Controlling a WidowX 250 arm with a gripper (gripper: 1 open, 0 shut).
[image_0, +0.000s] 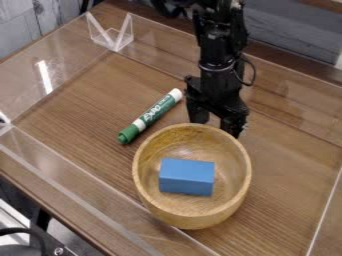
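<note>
A black robot arm reaches down from the top centre, its gripper (214, 115) low over the table just behind a round wooden bowl (189, 211). The gripper stands open; whether anything dark lies between or under its fingers is hard to tell. In the bowl rests a blue block (186, 176). A green and white tube (150, 115) lies diagonally on the table to the left of the gripper.
The wooden table (67, 100) is clear on the right of these objects, but a clear plastic holder stands at the back left. Black cables or parts show at the bottom left corner, and a dark edge at the top.
</note>
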